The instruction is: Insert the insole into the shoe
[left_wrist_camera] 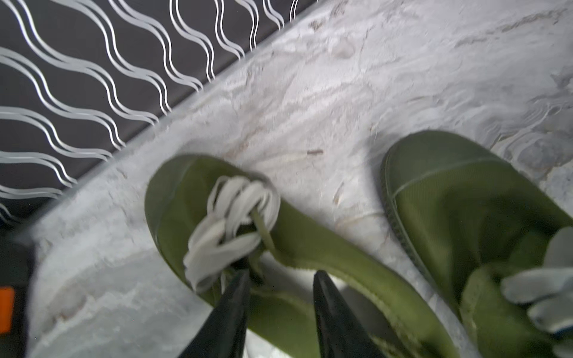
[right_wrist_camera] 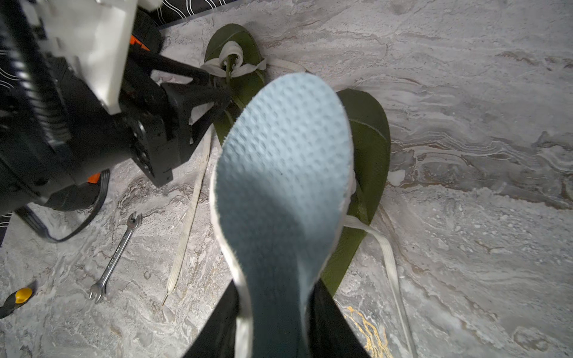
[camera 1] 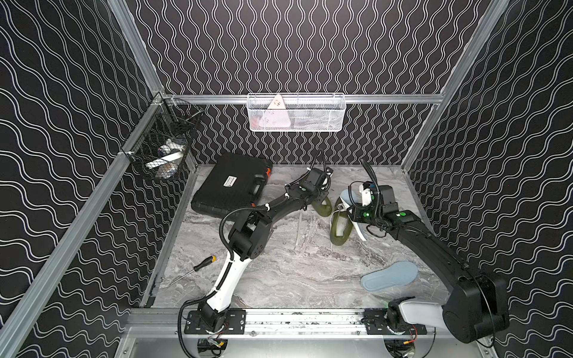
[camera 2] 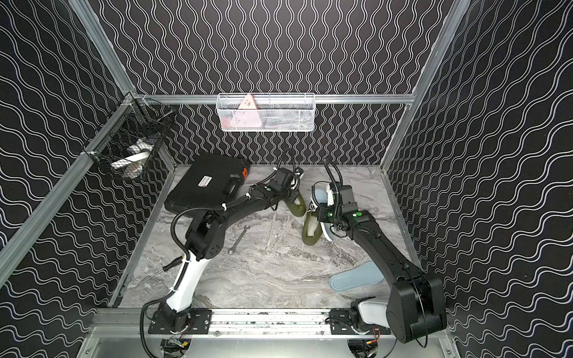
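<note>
Two olive shoes with white laces stand at the table's back centre: the left shoe (left_wrist_camera: 203, 191) and the right shoe (left_wrist_camera: 447, 197). My left gripper hangs over the left shoe's opening, part open, nothing visible between its fingers. My right gripper holds a light blue insole (right_wrist_camera: 280, 173) between its fingers, above the right shoe (right_wrist_camera: 370, 137); the insole hides much of that shoe. A second blue insole (camera 1: 388, 275) lies flat at the table's front right.
A black case (camera 1: 220, 185) sits back left. A wrench (camera 2: 237, 241) and a screwdriver (camera 1: 203, 264) lie on the left. A white mesh basket (camera 1: 316, 113) hangs on the back wall. The front centre is clear.
</note>
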